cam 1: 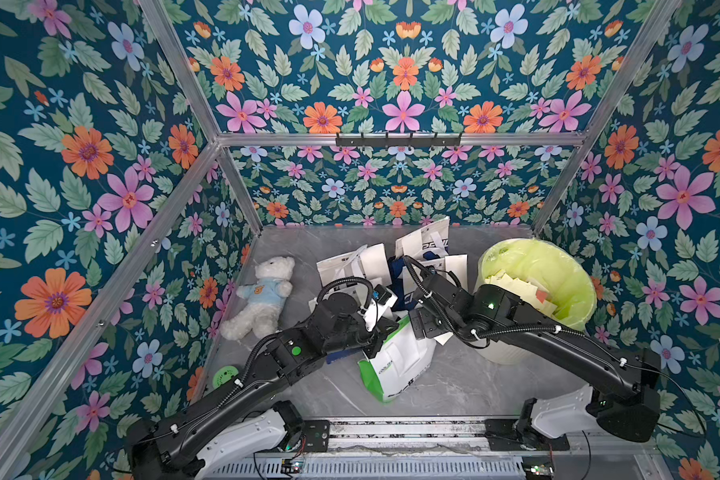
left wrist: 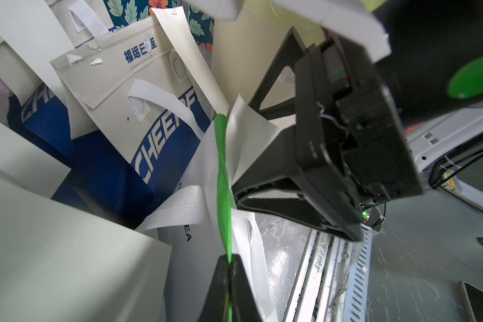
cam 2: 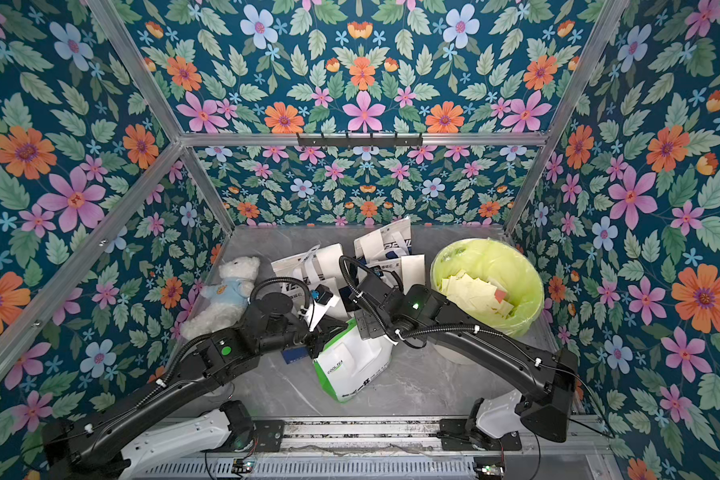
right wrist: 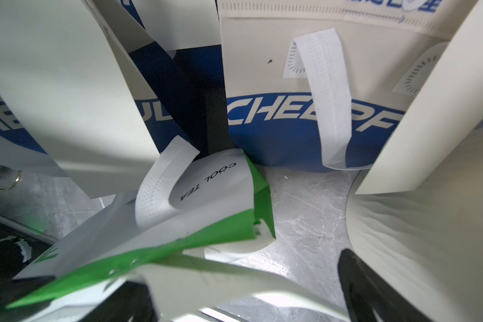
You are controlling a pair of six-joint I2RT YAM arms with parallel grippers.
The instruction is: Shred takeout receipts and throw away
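A white-and-green COOL TEA bag point(cam 1: 396, 368) lies tilted at the front middle. My left gripper is shut on this bag's green-striped edge, seen end-on in the left wrist view. My right gripper is open around the bag's upper edge at the other side, its fingertips at the bottom of the right wrist view; whether it touches the paper I cannot tell. Blue-and-white CHEERF bags point(left wrist: 161, 139) stand behind. No receipt can be told apart among the paper.
A bin with a yellow-green liner point(cam 1: 568, 280) and paper scraps inside stands at the right. A white teddy bear point(cam 1: 260, 308) lies at the left. Bare grey table point(cam 2: 280, 384) shows at the front left.
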